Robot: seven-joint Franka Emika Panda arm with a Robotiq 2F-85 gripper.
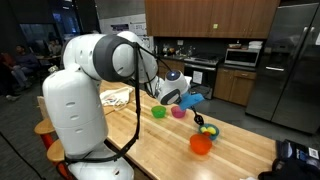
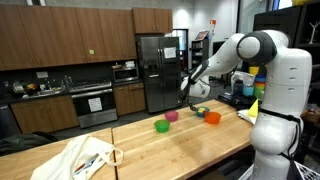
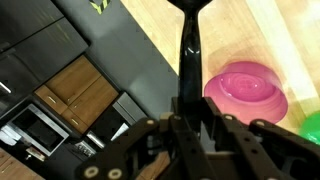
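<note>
My gripper (image 1: 190,99) is shut on the handle of a black spoon-like utensil (image 3: 190,50). In the wrist view the handle rises from between the fingertips, and the head is cut off at the top edge. From the first exterior view, the dark utensil hangs below the gripper, its low end close to the far rim of a blue bowl (image 1: 217,131). Whether it touches that rim I cannot tell. Small yellow items (image 1: 207,129) lie in the blue bowl.
On the wooden table stand an orange bowl (image 1: 200,145), nearer the front, a pink bowl (image 3: 245,92) and a green bowl (image 1: 159,112). A white cloth (image 2: 82,158) lies at the table's other end. The table's middle is clear.
</note>
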